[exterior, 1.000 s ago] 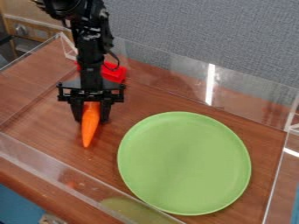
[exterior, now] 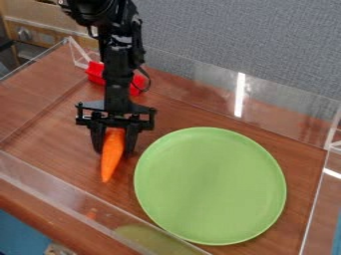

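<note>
My gripper [exterior: 115, 136] is low over the wooden surface, left of centre, shut on an orange carrot [exterior: 110, 162] whose tip points toward the front. The fingers hide part of the carrot's top. A green plate [exterior: 209, 185] lies to the right of the carrot, apart from it.
A red object [exterior: 96, 73] sits behind the arm, partly hidden. Clear low walls [exterior: 280, 115] enclose the wooden surface. Bare wood [exterior: 40, 120] is free on the left and behind the plate.
My gripper and the carrot have moved a little to the right and toward the front, closer to the plate. The plate has not moved.
</note>
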